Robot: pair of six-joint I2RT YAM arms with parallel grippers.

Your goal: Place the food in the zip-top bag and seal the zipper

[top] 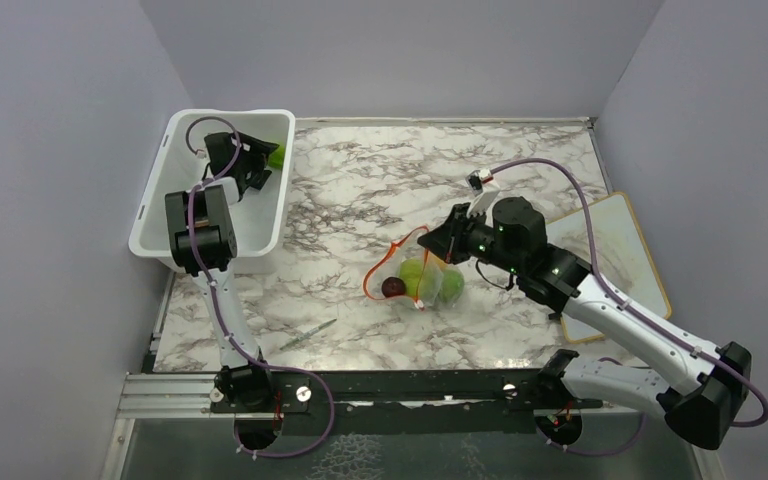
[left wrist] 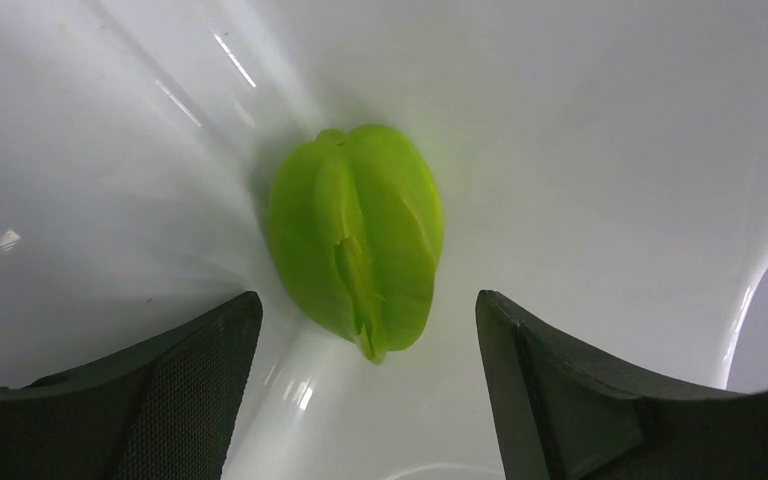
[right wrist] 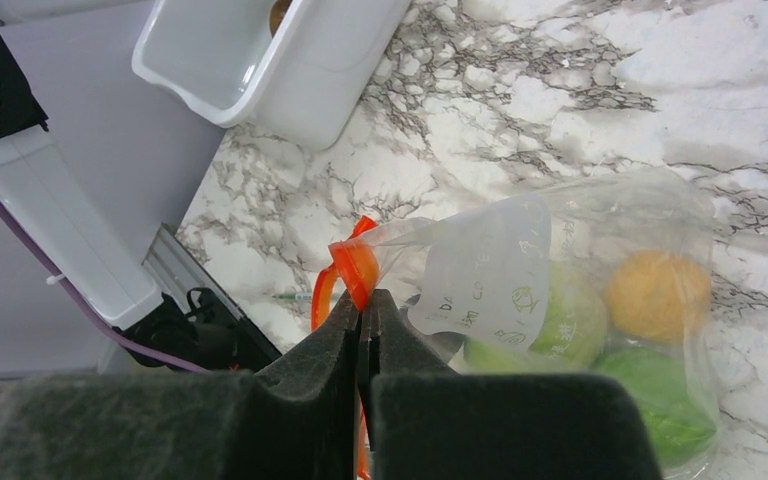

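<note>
In the white bin [top: 260, 230] at the back left, a green star fruit lies below my open left gripper, between and just beyond its fingertips. The zip top bag [right wrist: 480, 260], with an orange zipper strip, stands on the marble table, holding several foods: a dark round fruit [top: 393, 287], an orange one [right wrist: 658, 295] and green ones [right wrist: 665, 410]. My right gripper is shut at the bag's orange rim, pinching the strip at its top edge.
A cutting board [top: 610, 240] lies at the right under the right arm. A thin pen-like item [top: 308, 333] lies near the front edge. The back middle of the table is clear.
</note>
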